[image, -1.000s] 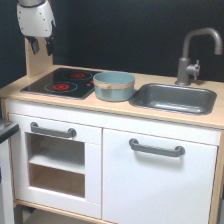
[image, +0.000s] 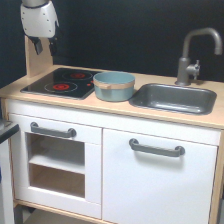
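My gripper hangs at the upper left, above the wooden back edge of a toy kitchen, white with dark fingers; its fingers are apart. A blue-grey pot stands on the wooden counter between the black hob with red rings and the steel sink.
A curved grey faucet rises behind the sink. Below are an oven door with a window and a white cabinet door. A dark-edged object stands at the left edge. The air above the counter is clear.
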